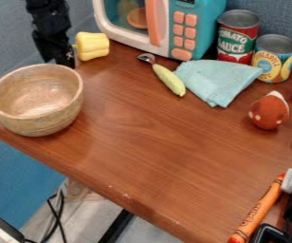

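My black gripper (60, 52) hangs at the upper left, just left of a yellow pepper-like object (92, 46) and above a wooden bowl (35, 114); whether it is open or shut is hard to tell. The bowl stands empty at the table's left edge.
A toy microwave (174, 19), tomato can (235, 38), second can (273, 59), teal cloth (216, 81), spoon with a yellow-green handle (169, 80), red round object (267, 112) and orange crayon (256, 214) surround the clear middle of the wooden table (136, 161).
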